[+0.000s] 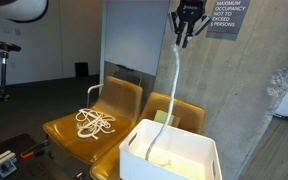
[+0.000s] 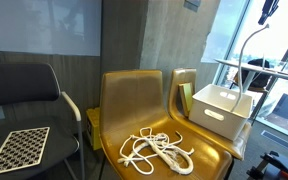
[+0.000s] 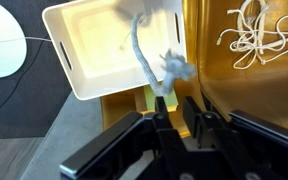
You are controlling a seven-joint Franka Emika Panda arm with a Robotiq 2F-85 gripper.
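Note:
My gripper [image 1: 181, 42] is high above the white bin, pointing down. In the wrist view its two fingers [image 3: 161, 104] stand apart, so it looks open. A white rope [image 1: 174, 72] hangs just under the fingertips, and its lower end curls inside the bin [image 1: 202, 150]. From above, the rope's blurred top end lies just beyond the fingertips, and whether it still touches them is unclear. In exterior view 2 the same rope arcs down into the bin [image 2: 222, 127].
A loose pile of white rope [image 2: 159, 147] rests on a brown chair seat [image 1: 69, 128] beside the bin. A greenish-yellow block [image 2: 186, 98] is wedged behind the bin. A black chair [image 2: 29, 120] stands farther off, and a concrete wall rises behind.

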